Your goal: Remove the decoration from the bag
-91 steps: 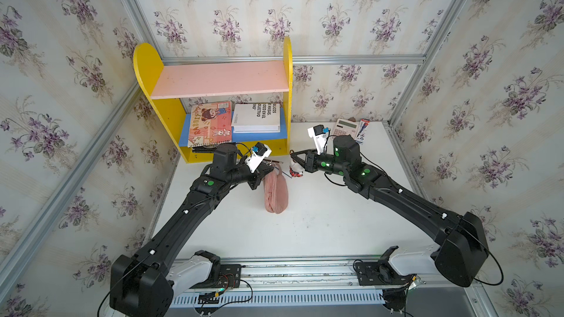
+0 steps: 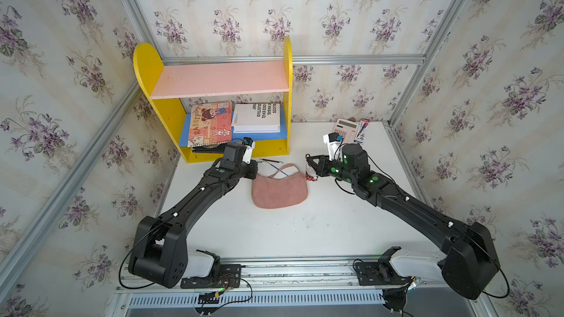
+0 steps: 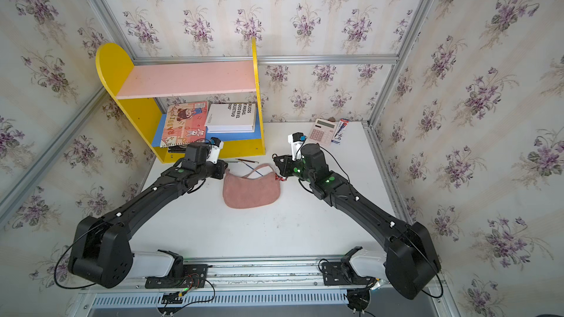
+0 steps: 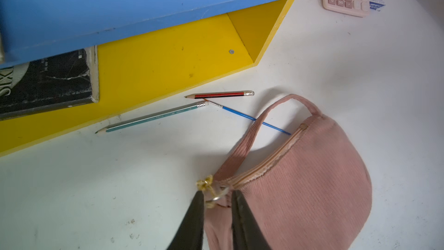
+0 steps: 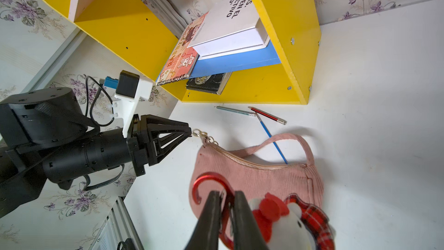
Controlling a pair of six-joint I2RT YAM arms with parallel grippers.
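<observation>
The pink bag (image 2: 279, 193) lies on the table, its strap looped behind it. At its left corner, gold hardware (image 4: 205, 183) is just beyond my left gripper, whose fingers stand apart with nothing visibly held. My right gripper is shut on the red hook (image 5: 207, 176) of the decoration, a white plush figure (image 5: 289, 231) with red trim and plaid, which hangs to the right of the bag in the top views, apart from its zipper corner.
A yellow shelf unit (image 2: 286, 70) with books stands at the back left. Two pencils (image 4: 155, 116) and a blue brush (image 4: 238, 113) lie behind the bag. A calculator (image 3: 320, 132) is at the back right. The front table is clear.
The bag has gone from narrow and bunched to spread flat. My left gripper has moved back and left; my right gripper has moved right with the decoration, away from the bag's middle.
</observation>
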